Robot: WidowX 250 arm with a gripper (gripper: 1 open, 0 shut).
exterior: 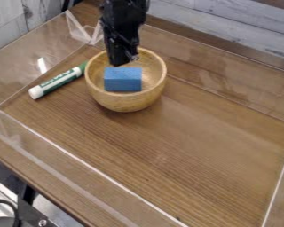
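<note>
A wooden bowl (147,100) sits on the upper middle of the table, with a blue block (123,78) inside it. My black gripper (121,52) hangs from the top over the back of the bowl, above the block and apart from it. Whether its fingers are open or shut is hard to make out.
A green and white marker (54,83) lies left of the bowl. The wooden table (156,164) is clear in front and to the right. Light walls edge it at the top left and top right, and a dark cable runs at the bottom left.
</note>
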